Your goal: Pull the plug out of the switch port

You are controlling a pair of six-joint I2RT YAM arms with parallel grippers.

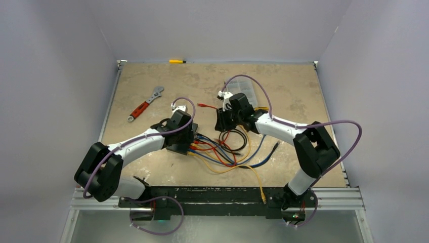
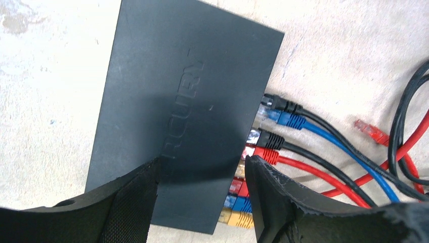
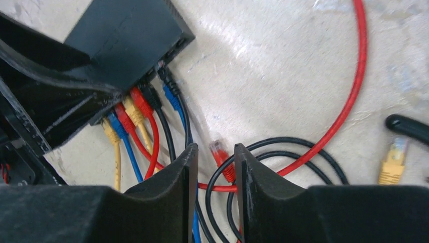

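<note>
The dark switch (image 2: 172,101) lies flat on the table, a row of plugs in ports along its right side. At the row's far end are a black plug (image 2: 279,104) and a blue plug (image 2: 289,119); red, yellow and more black and blue ones follow. Over the switch my left gripper stands open, one fingertip near the ported edge, nothing visibly held. My right gripper is narrowly open, right of the switch and above the cables, with nothing between its fingers. Below it on the table is a loose red plug (image 3: 220,158).
Coiled black cable (image 1: 225,142) and tangled red, blue and yellow cables spread right of the switch. A clear box (image 1: 242,88) stands behind my right gripper. An adjustable wrench (image 1: 146,104) lies back left, a yellow screwdriver (image 1: 178,61) at the back edge.
</note>
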